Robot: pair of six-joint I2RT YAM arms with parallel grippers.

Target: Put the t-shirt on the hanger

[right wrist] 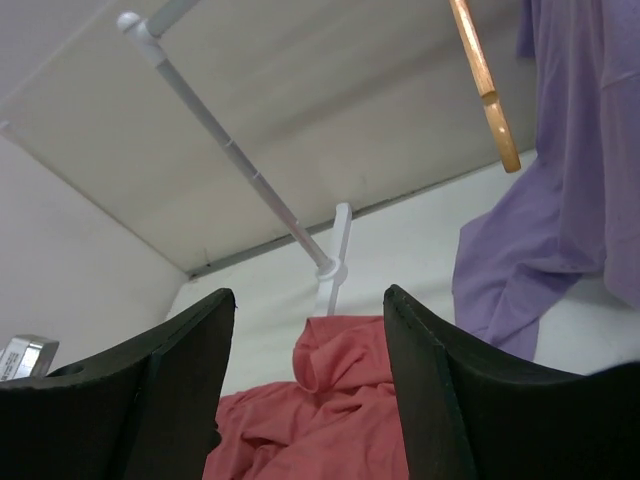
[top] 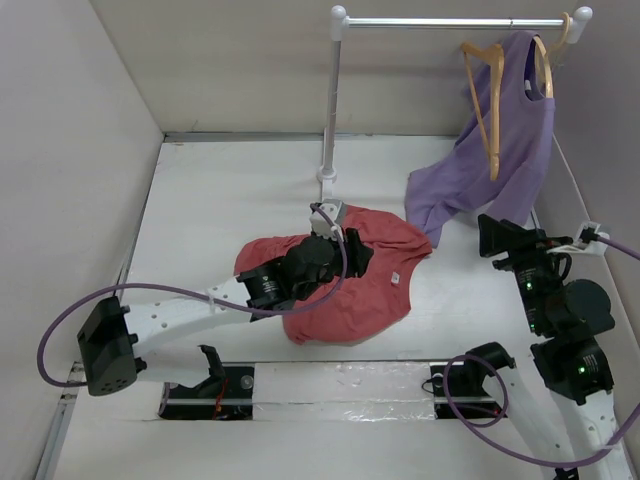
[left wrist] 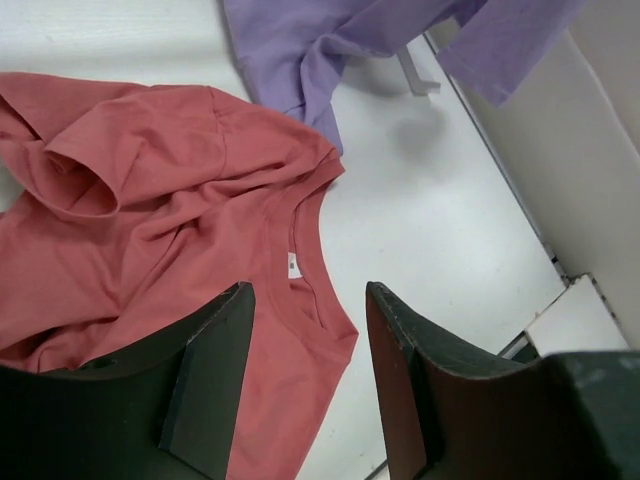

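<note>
A red t-shirt (top: 350, 300) lies crumpled on the white floor, also seen in the left wrist view (left wrist: 220, 230) and the right wrist view (right wrist: 340, 430). My left gripper (top: 355, 250) hovers over it, open and empty. My right gripper (top: 500, 240) is open at the right, below a bare wooden hanger (top: 494, 110) on the rail. A purple shirt (top: 470, 170) hangs from another wooden hanger at the right, its lower part reaching down toward the floor.
The white rail (top: 450, 22) runs across the back right on a post (top: 332, 100). Walls (top: 80, 120) bound the space at left, back and right. Clear floor (top: 190, 200) lies at the left.
</note>
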